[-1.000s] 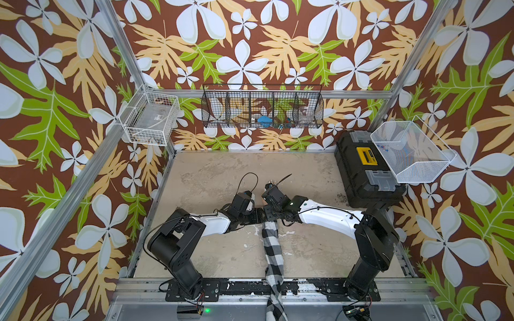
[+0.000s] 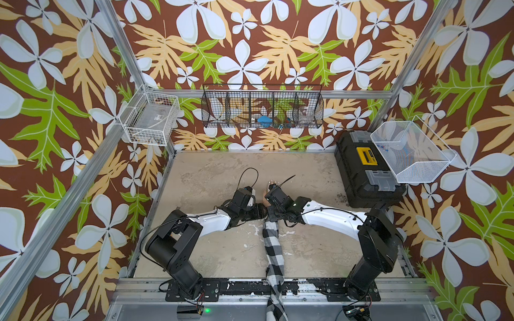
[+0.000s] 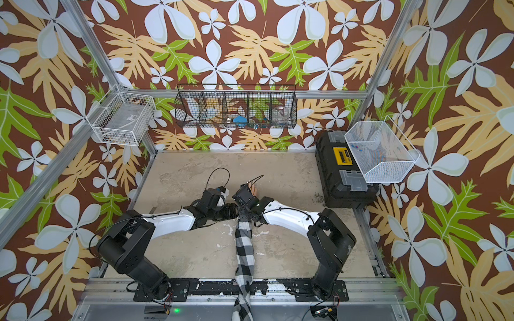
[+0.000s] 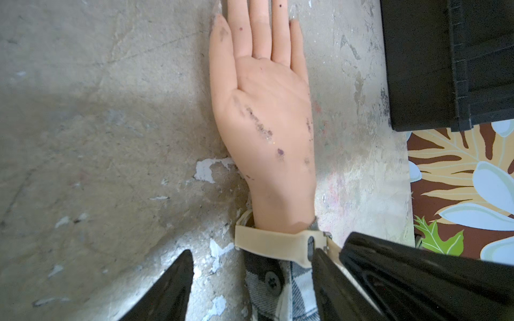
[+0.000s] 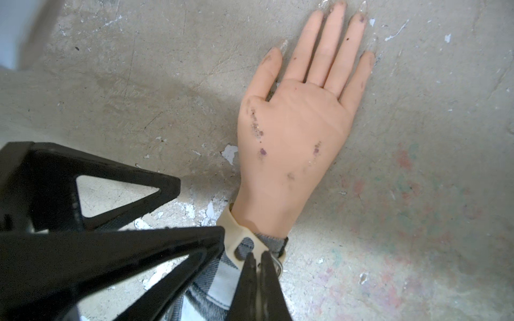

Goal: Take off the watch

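Observation:
A mannequin hand point(image 4: 273, 117) lies palm up on the board, its arm in a checked sleeve point(image 2: 273, 251). Round the wrist is a cream watch strap point(image 4: 273, 239), with a buckle at the right; the watch face is hidden. In the left wrist view my left gripper is open, its fingers either side of the wrist below the strap. In the right wrist view my right gripper is shut at the buckle end of the strap; whether anything is between the tips is unclear. The left gripper's black body sits close to it.
A black toolbox point(image 2: 356, 171) stands at the right of the board point(image 2: 198, 171). A white mesh basket point(image 2: 407, 149) is beside it, a white wire basket point(image 2: 150, 117) hangs at left and a black wire rack point(image 2: 238, 107) at the back. The board's left and far parts are clear.
My left gripper has moved slightly right toward the wrist. The right gripper has shifted slightly right, uncovering more of the hand.

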